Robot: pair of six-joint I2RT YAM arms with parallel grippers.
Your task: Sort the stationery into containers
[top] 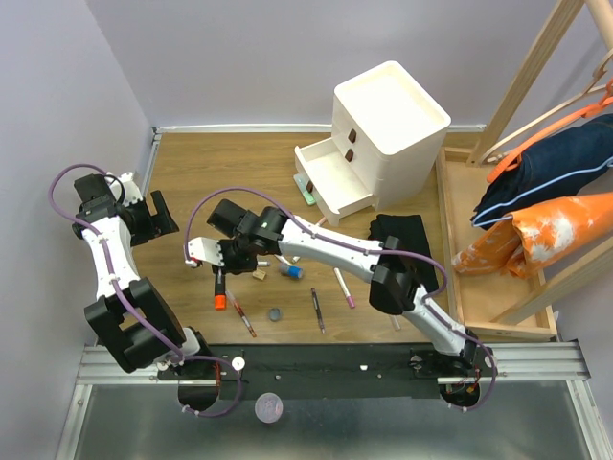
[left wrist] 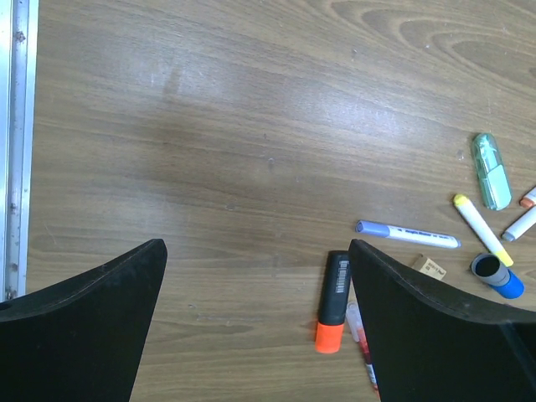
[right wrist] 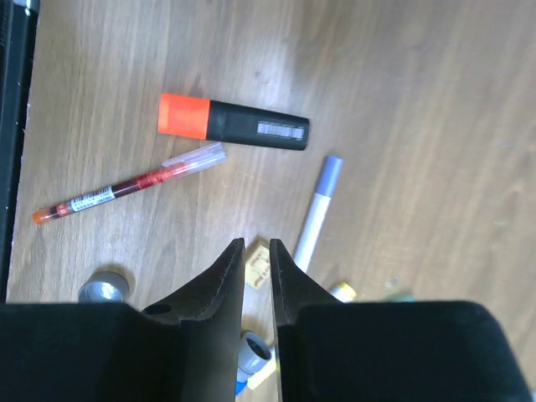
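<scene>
My left gripper stands open at the left over bare wood. Above the table my right gripper has its fingers close together, a narrow gap between the tips. Through that gap a small beige block shows; the left wrist view has this block [left wrist: 429, 268] lying on the table. No held item is visible. An orange-and-black highlighter [right wrist: 230, 121], a red pen [right wrist: 126, 188] and a blue-capped white marker [right wrist: 318, 213] lie nearby. A blue-capped cylinder [left wrist: 497, 275] and a yellow-ended marker [left wrist: 482, 229] are close to the block.
The white drawer cabinet [top: 393, 105] has its lower drawer [top: 330, 172] pulled out, a green item [top: 305, 189] beside it. A black cloth or pouch [top: 407, 249] lies right. Clothes hang over a wooden rack [top: 522, 311]. The back left table is clear.
</scene>
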